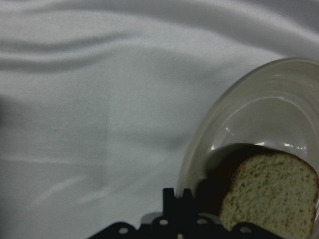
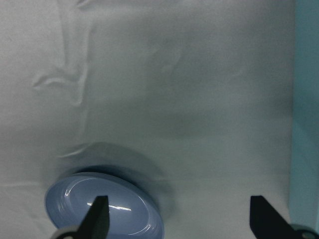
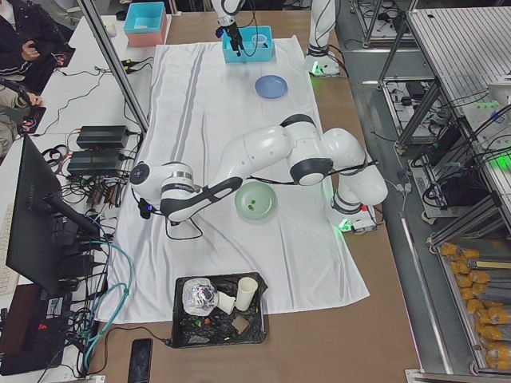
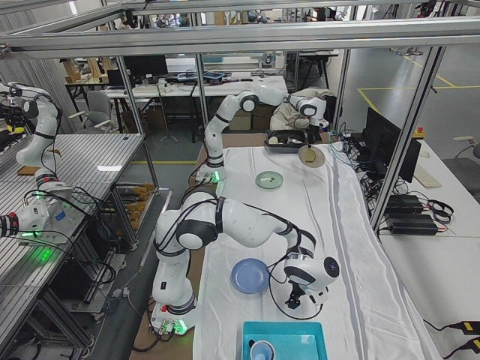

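Note:
A beige dish (image 4: 319, 160) holds a bread slice (image 4: 309, 156); both fill the lower right of the left wrist view. My left gripper is holding the dish's edge, its fingers shut on it. A green plate (image 3: 256, 200) lies nearby. My right gripper is open and empty above the cloth, between a blue plate (image 3: 271, 87) and a teal bin (image 4: 283, 334), which holds a cup (image 4: 262, 353).
A black tray (image 3: 184, 327) with cups and a foil item stands at one end of the white cloth (image 3: 319, 279). A monitor (image 3: 36, 207) and cables line the side. The cloth's middle is largely clear.

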